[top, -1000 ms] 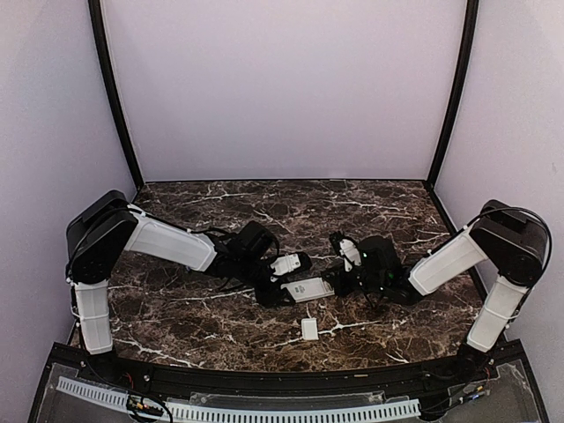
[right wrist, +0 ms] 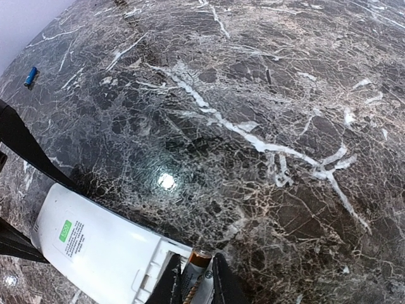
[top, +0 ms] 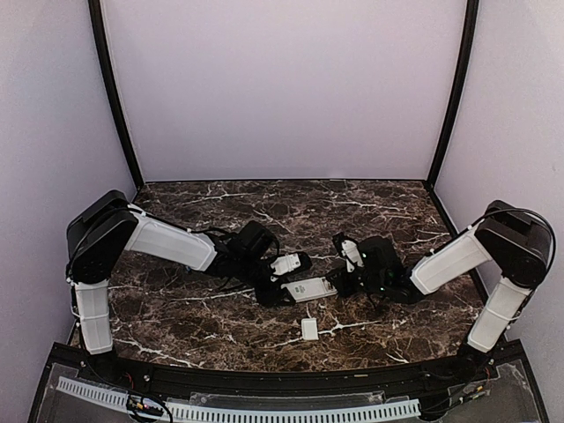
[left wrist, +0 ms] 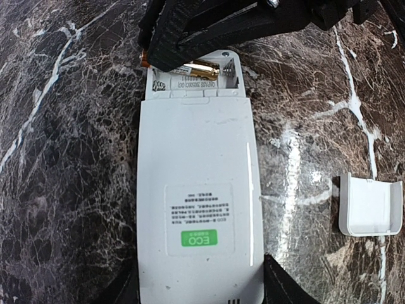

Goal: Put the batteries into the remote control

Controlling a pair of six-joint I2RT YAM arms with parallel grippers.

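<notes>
In the left wrist view the white remote (left wrist: 199,145) lies back side up, its battery compartment uncovered at the far end. My left gripper is shut on the remote's near end, one finger at each side. A copper-and-gold battery (left wrist: 204,68) lies aslant over the compartment. Its gold end is near the spring, and its copper end reaches the opposite side, looking raised at the rim. My right gripper stands slightly open around that battery, with gaps beside it in the right wrist view. A black right finger (left wrist: 166,41) hides its middle.
A blue battery (right wrist: 30,76) lies alone on the dark marble table, far left in the right wrist view. The white battery cover (left wrist: 370,206) rests to the right of the remote in the left wrist view. Marble around them is clear.
My right gripper has moved to the right and down a little. The left gripper and remote stayed put.
</notes>
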